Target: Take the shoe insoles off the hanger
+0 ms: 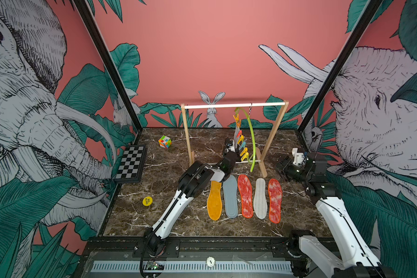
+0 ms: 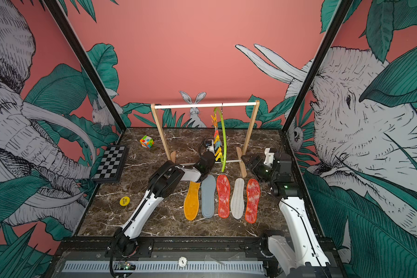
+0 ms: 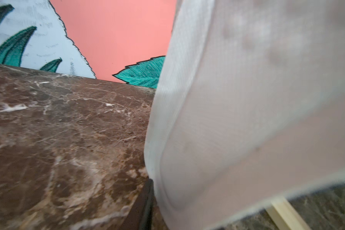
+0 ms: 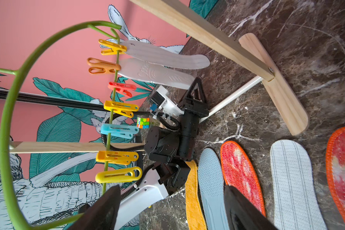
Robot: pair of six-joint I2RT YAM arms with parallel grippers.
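Note:
Two white insoles (image 4: 157, 53) hang by clips from the green hanger (image 4: 5, 145) on the wooden rack (image 1: 278, 120). My left gripper is at the lower end of the nearer one; in the left wrist view a white insole (image 3: 249, 115) fills the right side, with one dark finger (image 3: 140, 207) at its edge. Whether it is closed on it is unclear. My right gripper stands part open right of the rack, pointing at the hanger, nothing visible between its fingers. Other clips (image 4: 117, 176) are empty.
Five insoles (image 1: 245, 197) lie in a row on the front of the table (image 1: 120, 217): orange, blue, red, grey-white, red. A chessboard (image 1: 129, 164), cube (image 1: 164, 141) and yellow disc (image 1: 147, 200) are on the left. Free table lies left of the orange insole.

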